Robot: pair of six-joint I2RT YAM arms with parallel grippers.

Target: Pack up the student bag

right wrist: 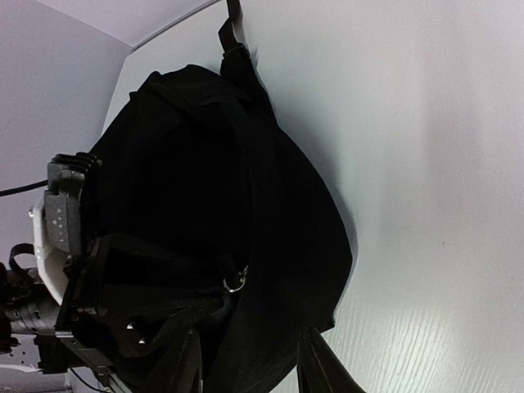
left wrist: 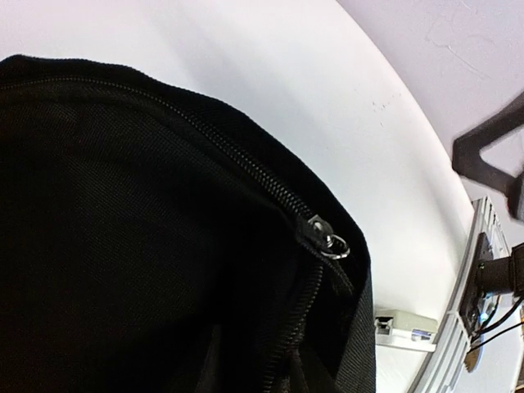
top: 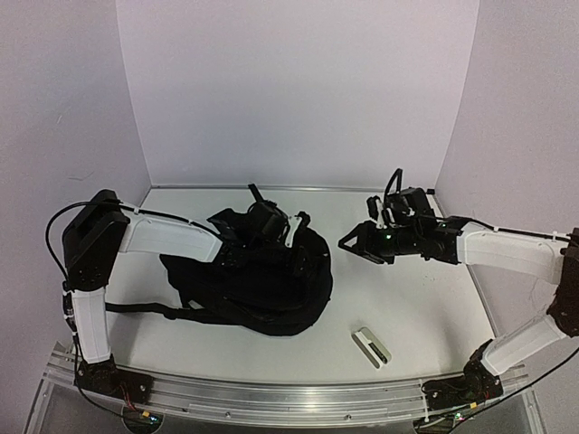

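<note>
The black bag (top: 271,303) lies slumped on the table, left of the middle. Its mouth is edged by a zipper (left wrist: 246,160) whose metal pull shows in the left wrist view. My left gripper reaches over the bag's opening; its dark fingers appear apart, with zipper edge visible between and below them, and nothing seems clamped. To the right of the bag, clear of it, my right gripper (top: 351,244) hangs open and empty. A small beige-and-white case (top: 371,347) with a dark strip rests on the table near the front.
A long strap (top: 145,308) trails from the bag toward the left. Another black strap (right wrist: 237,53) sticks out at the back of the bag. Bare white table (top: 416,307) spreads to the right, bounded by the metal rail (top: 280,387) in front and grey walls.
</note>
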